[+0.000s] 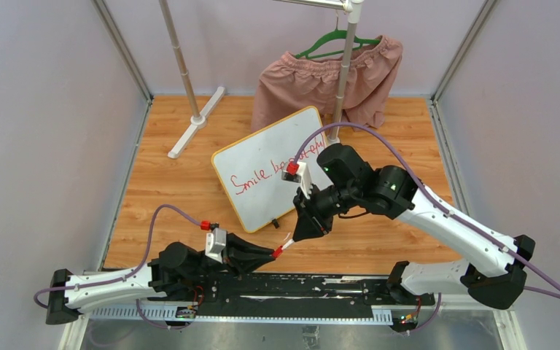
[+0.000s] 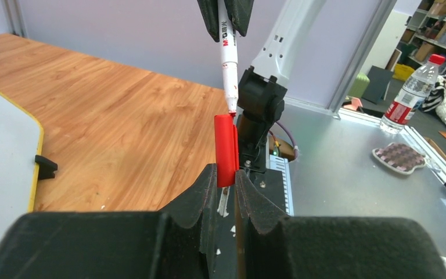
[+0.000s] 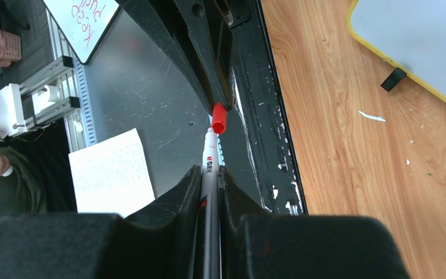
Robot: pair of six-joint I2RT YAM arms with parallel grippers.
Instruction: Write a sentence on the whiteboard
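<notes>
The whiteboard [image 1: 244, 157] lies tilted on the wooden floor, its yellow-edged face bearing red handwriting that starts "Smile be"; my right arm hides part of the line. My right gripper [image 1: 296, 237] is shut on the white marker [image 3: 210, 157], whose tip points at the cap. The red cap [image 2: 225, 151] is pinched in my left gripper, open end facing the marker. In the left wrist view the marker's tip meets the cap's rim; in the right wrist view it sits by the edge of the mouth, and the marker's front end shows outside the cap.
Behind the board, pink shorts [image 1: 284, 87] hang on a green hanger from a rack [image 1: 344, 80]. A white rack foot [image 1: 197, 124] stands at the back left. Bare wood [image 1: 160, 189] lies left of the board.
</notes>
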